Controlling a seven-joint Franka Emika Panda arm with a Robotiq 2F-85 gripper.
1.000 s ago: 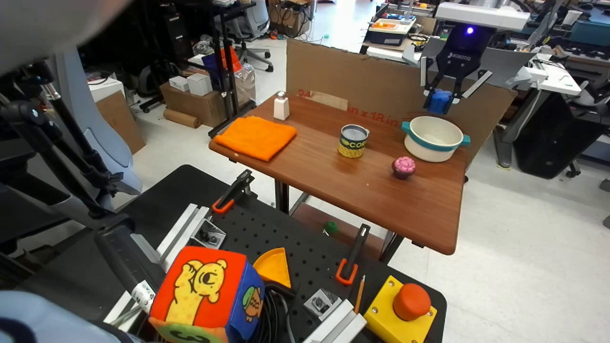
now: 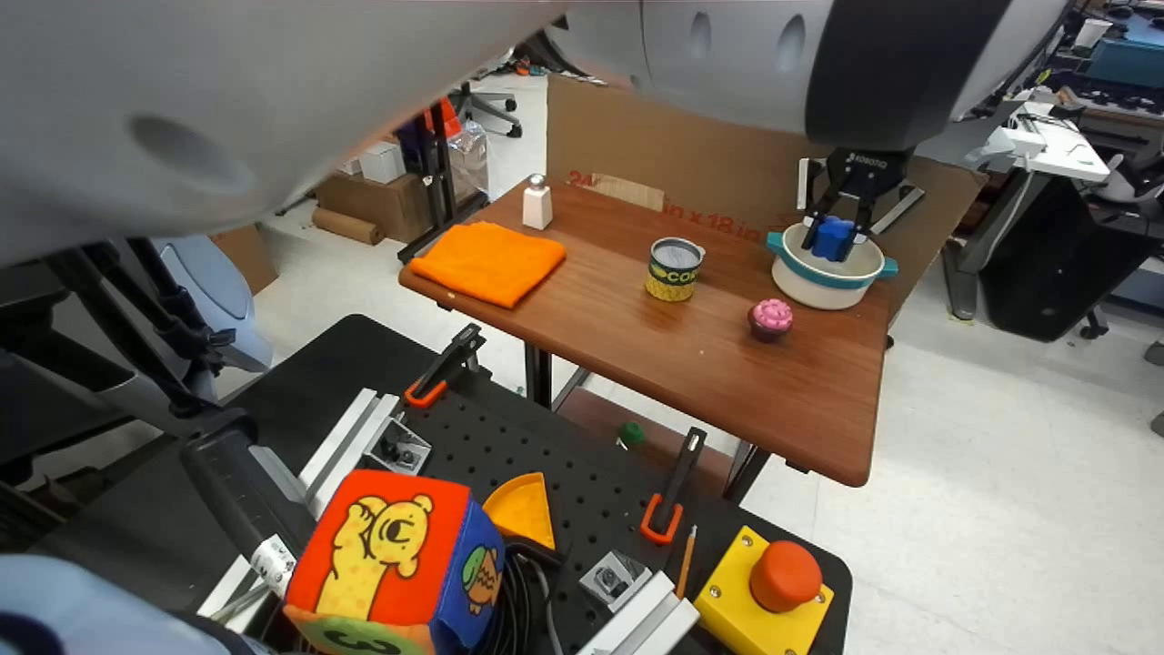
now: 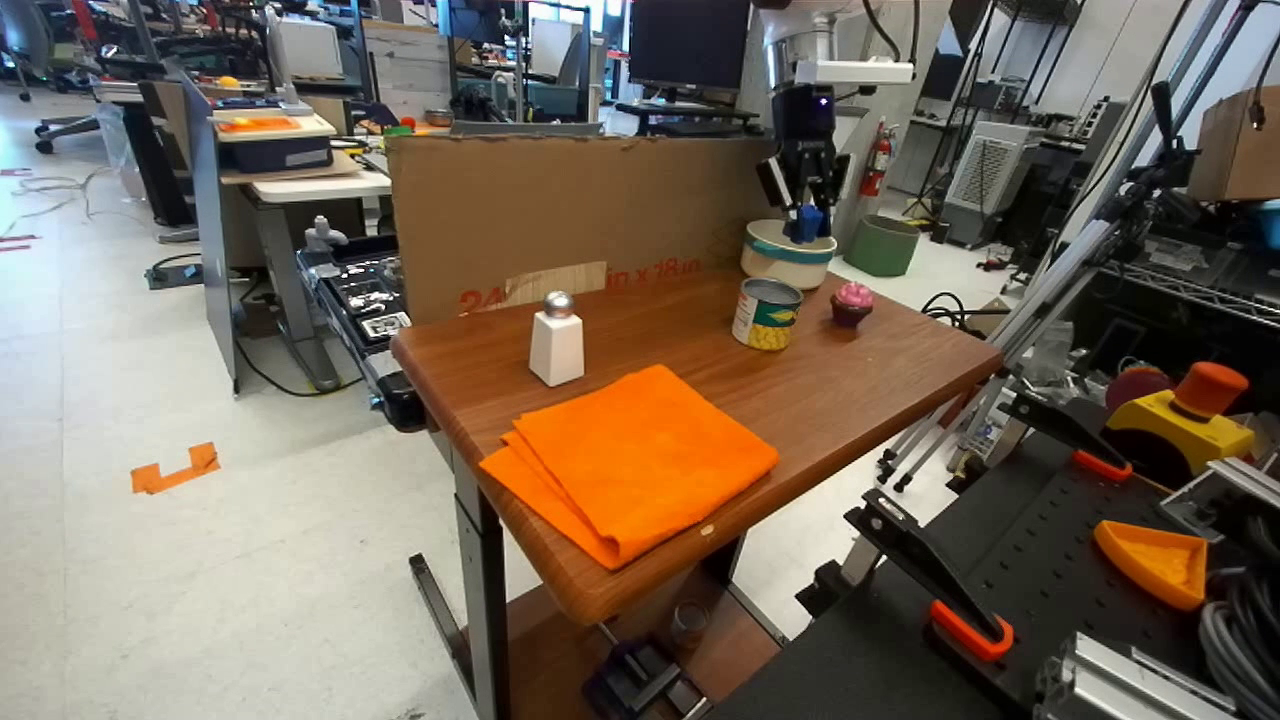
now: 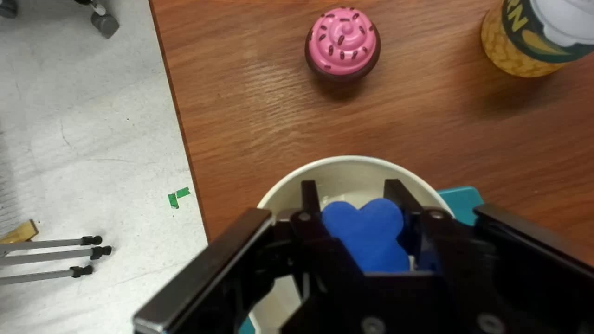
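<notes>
In the wrist view a blue flower-shaped block (image 4: 364,231) sits between the fingertips of my gripper, which is shut on it. Below it is a cream pot (image 2: 809,286) with teal handles, at the table's far right in exterior view 1. There the gripper (image 2: 832,235) points down, and the blue block (image 2: 832,239) overlaps the pot's opening, apparently within the rim. From the side, exterior view 2 shows the block's upper part above the rim. Whether its underside touches the pot's bottom is hidden.
A pink-topped cupcake (image 2: 770,317) stands close in front of the pot, and a corn can (image 2: 673,271) to its left. Farther left are a folded orange cloth (image 2: 490,263) and a white shaker (image 2: 536,204). A cardboard panel (image 3: 576,198) rises behind the table.
My gripper has come down with the blue block, from above the pot to its opening. The arm now covers the top of exterior view 1. The pot and other table objects have stayed put.
</notes>
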